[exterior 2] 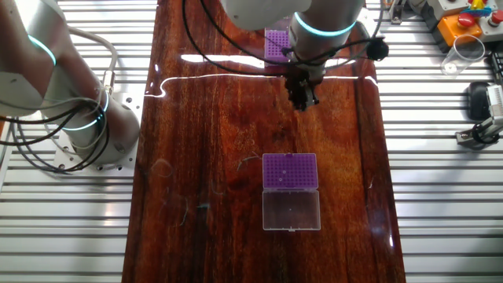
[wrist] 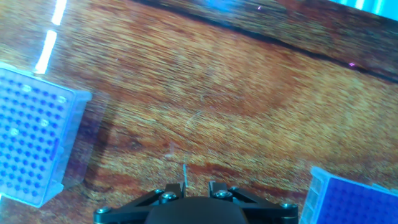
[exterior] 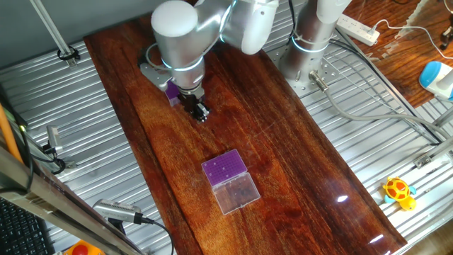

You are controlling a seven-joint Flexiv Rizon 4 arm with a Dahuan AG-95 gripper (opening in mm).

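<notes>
My gripper (exterior: 202, 113) hangs over the wooden table between two purple racks in clear boxes. In the wrist view its black fingers (wrist: 168, 195) stand close together at the bottom edge; whether anything thin is between them cannot be made out. The front rack (exterior: 225, 166), also at left in the wrist view (wrist: 31, 134), has several small pale pieces in its holes. Its clear lid (exterior 2: 291, 211) lies opened flat beside it. Behind the gripper, the far rack (exterior 2: 276, 45) is partly covered by the arm; its corner (wrist: 354, 202) shows at lower right in the wrist view.
Bare wood (exterior: 283, 163) stretches right of the front box. Dark cables (exterior 2: 206, 56) loop around the arm. Off the table are a toy turtle (exterior: 398, 190), a clear cup (exterior 2: 462, 55) and a metal device (exterior: 117, 210) on the slatted surface.
</notes>
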